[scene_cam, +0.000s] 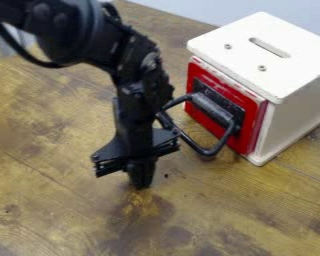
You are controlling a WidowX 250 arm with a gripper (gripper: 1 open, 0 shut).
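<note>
My black gripper (139, 175) points straight down low over the wooden table, left of and in front of a white toy appliance (286, 105) with a red door (250, 148). The fingers look closed, with nothing visible between them. The door carries a dark panel and a black handle (210, 150) that reaches out toward my wrist; part of the handle is hidden behind the arm.
The wooden table (56, 200) is bare to the left and in front. A pale wall stands behind the table at the top right. The appliance fills the right side.
</note>
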